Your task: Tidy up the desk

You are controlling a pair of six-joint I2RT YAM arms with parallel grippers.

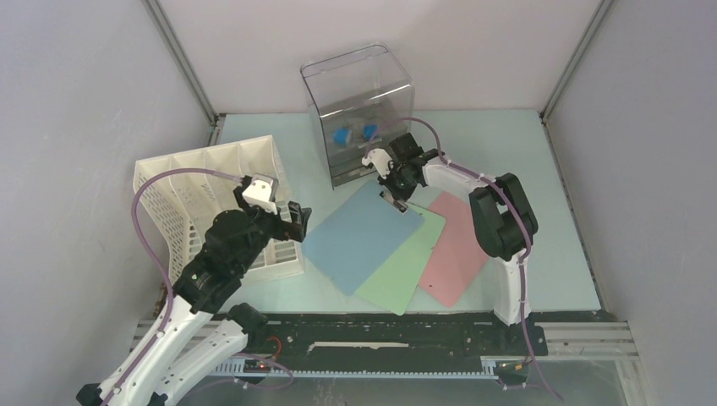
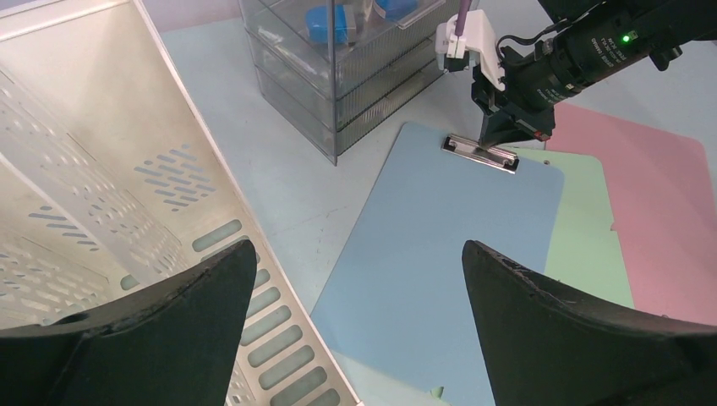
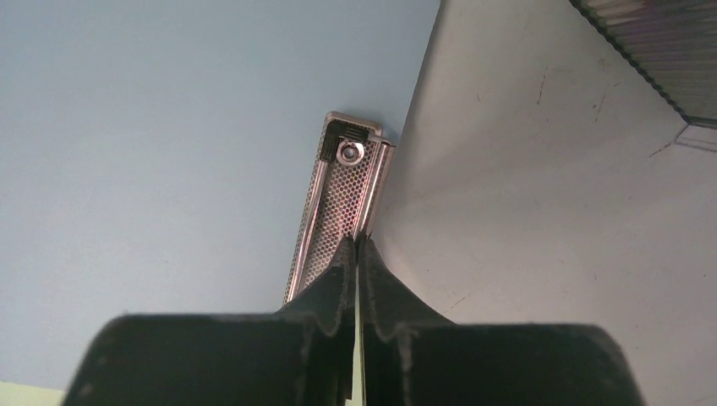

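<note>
Three clipboards lie overlapping on the desk: blue [image 1: 359, 241], green [image 1: 397, 279], pink [image 1: 457, 262]. My right gripper is down at the metal clip [image 3: 336, 207] on the blue board's top edge, its fingertips shut together at the clip's rim; I cannot tell that anything is held between them. My left gripper stands open above the white slotted organizer [image 1: 211, 161], with nothing between its fingers, facing the boards.
A clear drawer box [image 1: 330, 144] with blue items stands at the back, just behind the right gripper. The desk [image 1: 533, 144] is clear at the back right. The white organizer's compartments look empty.
</note>
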